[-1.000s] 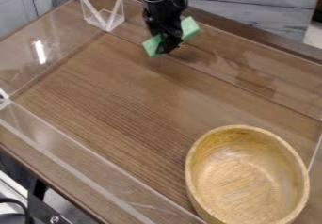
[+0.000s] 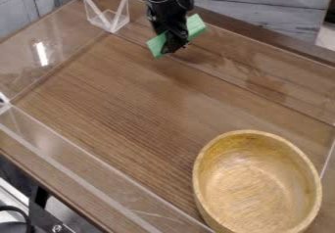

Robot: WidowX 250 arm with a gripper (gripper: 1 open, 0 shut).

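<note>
My black gripper [image 2: 171, 31] is at the top middle of the table, shut on a green object [image 2: 194, 25] that shows on both sides of its dark fingers. Whether the object rests on the wooden surface [image 2: 144, 119] or hangs just above it I cannot tell.
A clear plastic piece [image 2: 109, 14] stands to the left of the gripper, near the back edge. A large pale wooden bowl [image 2: 257, 193] sits at the front right. The middle and left of the table are clear.
The gripper and green object have shifted very slightly up and left; otherwise the scene looks the same.
</note>
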